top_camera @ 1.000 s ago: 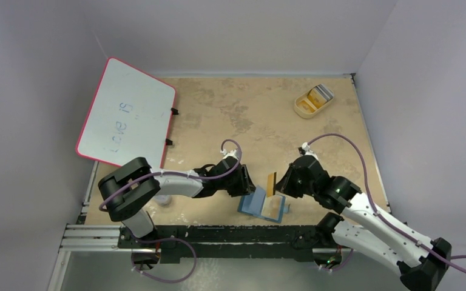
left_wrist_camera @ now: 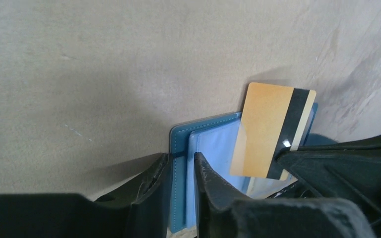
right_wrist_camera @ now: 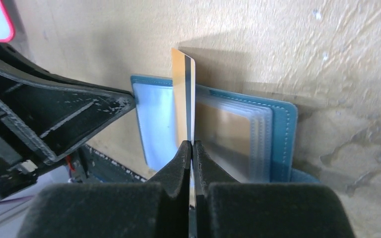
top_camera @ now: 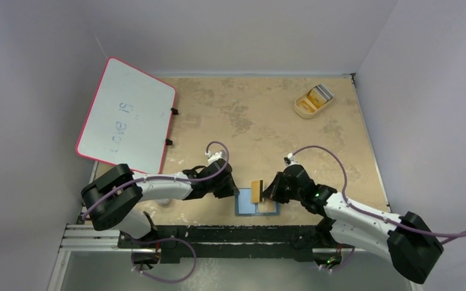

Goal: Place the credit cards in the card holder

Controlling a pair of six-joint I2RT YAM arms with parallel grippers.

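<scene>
The open blue card holder point(top_camera: 247, 200) lies near the table's front edge, with clear sleeves and cards in its right half. A gold card with a dark stripe point(left_wrist_camera: 263, 124) stands on edge over it. My right gripper is shut on that card, which rises from its fingertips in the right wrist view. My left gripper is part open at the holder's left edge, its fingertips either side of the blue rim, as seen in the left wrist view.
An oval container point(top_camera: 303, 109) with more cards sits at the back right. A whiteboard point(top_camera: 124, 115) fills the left side. The middle of the table is clear.
My right gripper and its card have moved left. My left gripper has moved left compared with a second ago, and the holder has shifted slightly left and lies flatter.
</scene>
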